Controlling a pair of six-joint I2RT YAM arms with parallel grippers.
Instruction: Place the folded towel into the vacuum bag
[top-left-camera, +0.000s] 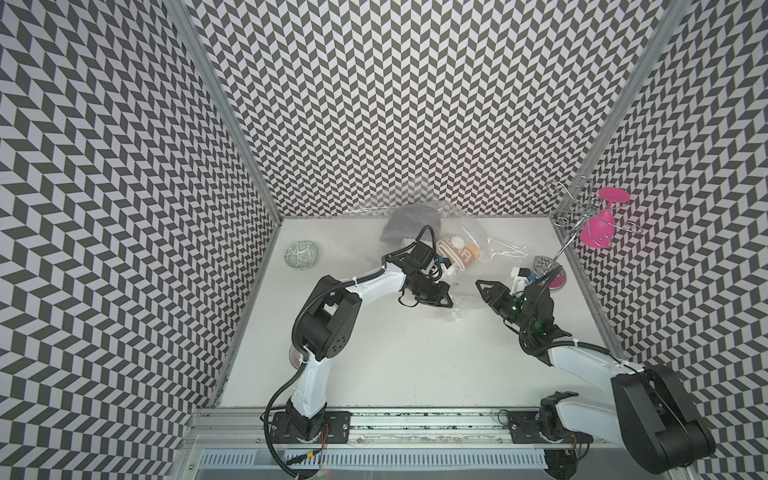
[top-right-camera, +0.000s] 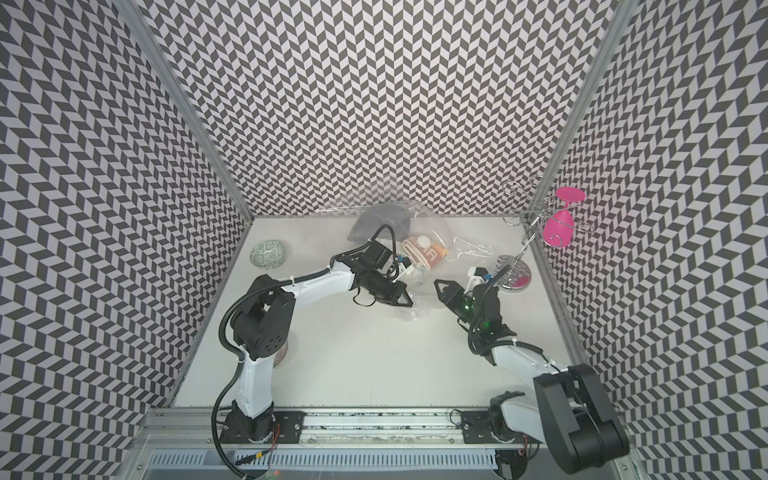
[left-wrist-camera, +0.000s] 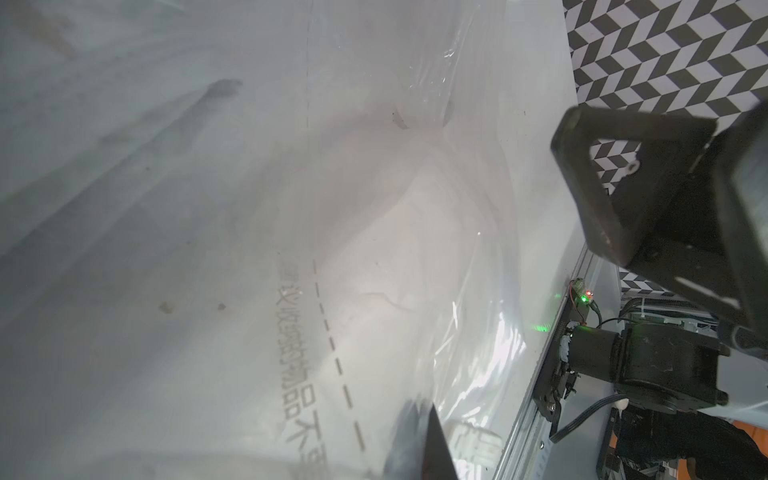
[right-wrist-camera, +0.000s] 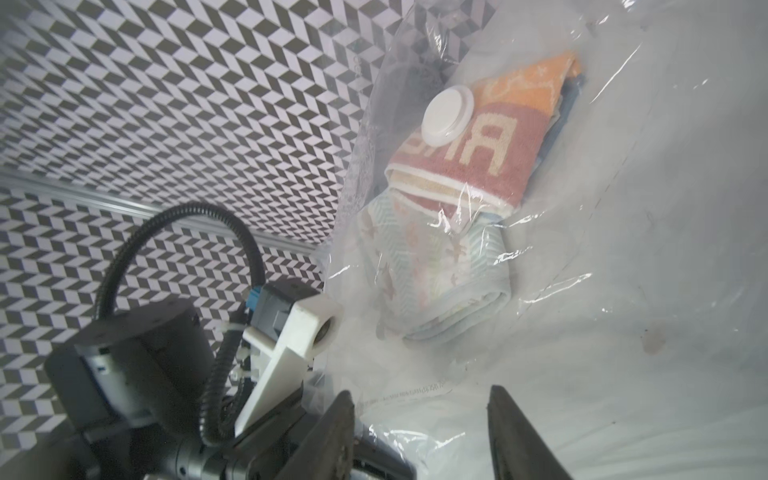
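The clear vacuum bag (right-wrist-camera: 640, 200) lies across the middle and back of the table. Folded towels show under its film: an orange-and-red one (right-wrist-camera: 496, 152) with a white round valve (right-wrist-camera: 448, 116) over it, and a pale patterned one (right-wrist-camera: 432, 280). My left gripper (top-left-camera: 444, 297) is shut at the bag's front part, whose film fills the left wrist view; whether film is between its fingers is unclear. My right gripper stands open to the right of it, over the bag, with nothing visible between its fingers.
A green patterned round object (top-left-camera: 301, 254) sits at the back left. A metal stand (top-right-camera: 512, 280) with a pink glass (top-right-camera: 558, 228) is at the back right, close to my right arm. The front middle of the table is clear.
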